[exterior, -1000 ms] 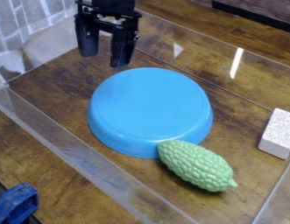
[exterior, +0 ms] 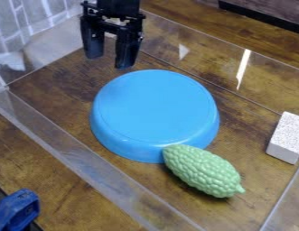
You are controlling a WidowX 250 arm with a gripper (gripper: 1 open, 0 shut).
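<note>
My black gripper (exterior: 109,54) hangs at the top left, above and behind an overturned blue bowl or lid (exterior: 154,113) in the middle of the tray. Its two fingers are apart, with nothing seen between them. A green bumpy toy vegetable (exterior: 202,171), like a bitter melon, lies at the bowl's front right, touching or very close to its rim.
A white block (exterior: 285,137) stands at the right. Clear walls edge the wooden work area (exterior: 67,81). A blue object (exterior: 13,213) sits outside at the lower left. Free floor shows left of the bowl and behind it.
My gripper has shifted very slightly over the last second. The bowl, green vegetable and block are unchanged.
</note>
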